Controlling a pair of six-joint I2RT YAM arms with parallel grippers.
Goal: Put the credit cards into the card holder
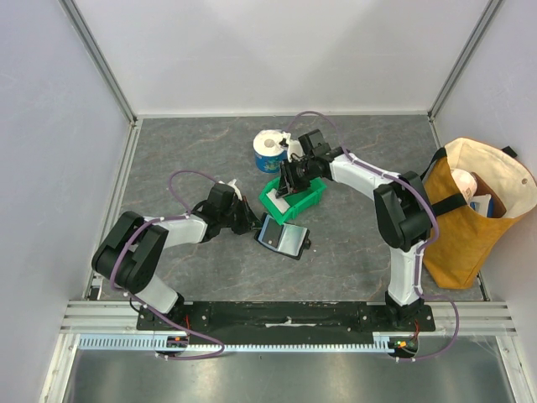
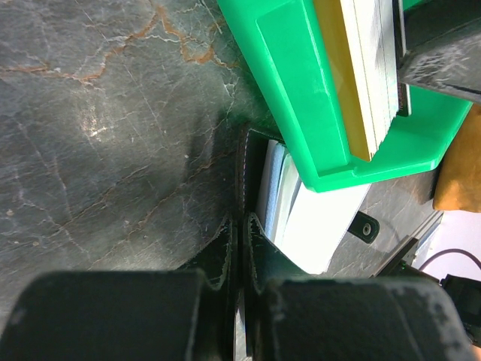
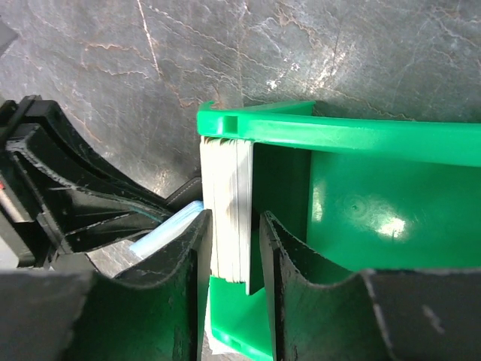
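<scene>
In the top view the black card holder (image 1: 292, 240) lies spread on the table, pale sheets showing inside. My left gripper is shut on its dark edge. White-edged cards stand packed in one end of the green tray; their yellow outer face (image 2: 342, 75) shows in the left wrist view. My right gripper reaches into the tray, its fingers shut on the cards. The left finger overlaps the stack, while a narrow dark gap shows beside the right finger.
The tray's near corner overhangs part of the holder in the left wrist view. A blue-and-white roll (image 1: 269, 151) stands behind the tray. A mustard bag (image 1: 470, 222) is at the far right. The table is clear left of and behind my left arm.
</scene>
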